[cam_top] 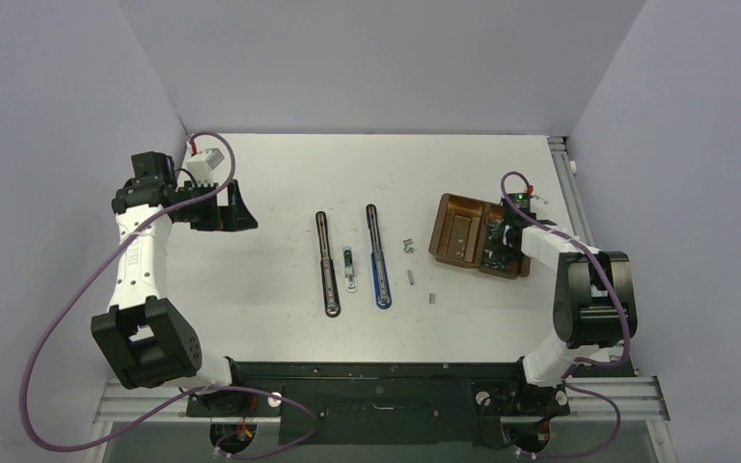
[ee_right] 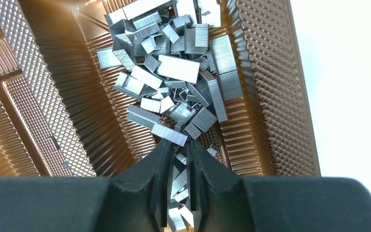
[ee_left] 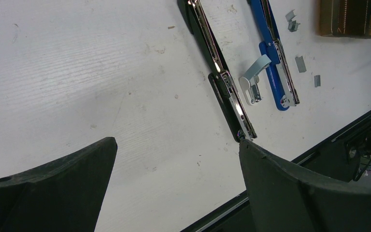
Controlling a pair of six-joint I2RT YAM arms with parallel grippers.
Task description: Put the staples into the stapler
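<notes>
Three staplers lie opened on the table: a black one (cam_top: 327, 263), a small pale one (cam_top: 349, 268) and a blue one (cam_top: 379, 255). At the right, the brown tray (cam_top: 452, 201) has a compartment heaped with staple strips (ee_right: 178, 68). My right gripper is down in that compartment, fingertips close together at a strip (ee_right: 169, 134); whether they grip it is unclear. My left gripper hangs open over the table's left side, with nothing between its fingers.
Loose staple pieces (cam_top: 408, 245) lie between the blue stapler and the tray. The left and back of the white table (cam_top: 260, 174) are clear. Walls stand on both sides.
</notes>
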